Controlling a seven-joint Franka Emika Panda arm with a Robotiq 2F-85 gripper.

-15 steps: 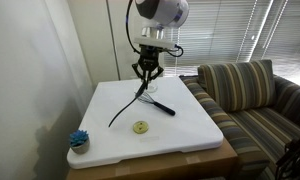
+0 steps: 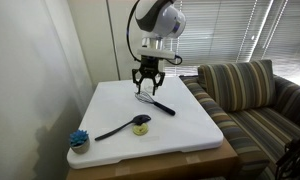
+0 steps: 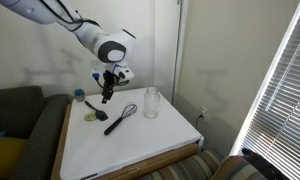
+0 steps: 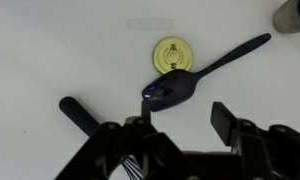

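A black spoon or spatula (image 2: 116, 130) lies on the white table, its head (image 4: 170, 90) close against the edge of a round yellow lid (image 4: 172, 55). Above the table, my gripper (image 2: 148, 82) stands clear of it; the wrist view shows its two dark fingers (image 4: 223, 122) apart, with nothing between them. A whisk with a black handle (image 4: 78, 114) rests nearby, its wires partly hidden behind the gripper in that view.
At one table corner stands a small pot with a blue-green plant (image 2: 79, 138). A clear glass jar (image 3: 151, 105) is beyond the whisk (image 3: 121, 122). A striped sofa (image 2: 240, 88) flanks the table (image 2: 180, 137), whose near part is bare.
The black utensil hung slanted from my gripper before; now it lies flat beside the yellow lid, let go. My gripper is apart from it and has opened.
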